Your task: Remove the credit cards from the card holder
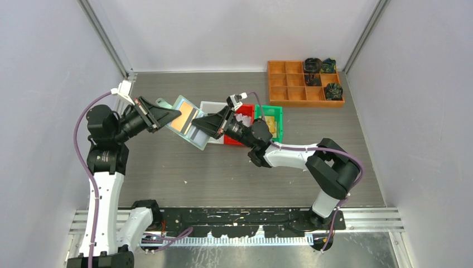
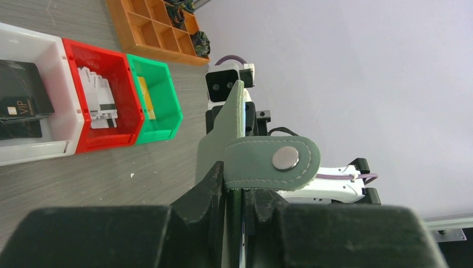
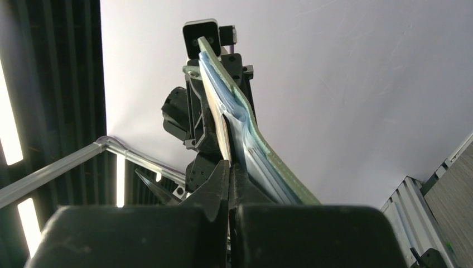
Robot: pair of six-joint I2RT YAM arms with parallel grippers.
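The pale green card holder point(image 1: 202, 144) is held up open above the table, its clear sleeves facing the top camera. My left gripper point(image 1: 178, 114) is shut on its left side; in the left wrist view the snap strap point(image 2: 254, 162) sticks out just above the fingers. A gold card point(image 1: 179, 118) with a dark stripe shows in a sleeve. My right gripper point(image 1: 194, 123) reaches over the holder's right part. In the right wrist view its fingertips point(image 3: 220, 176) are together at the edge of the sleeves point(image 3: 237, 120); nothing clearly shows between them.
A white bin point(image 2: 58, 72) with black VIP cards, a red bin point(image 2: 125, 78) with white cards and a green bin point(image 2: 162, 89) with a yellow card stand behind. An orange divided tray point(image 1: 287, 103) sits at the back right. The front table is clear.
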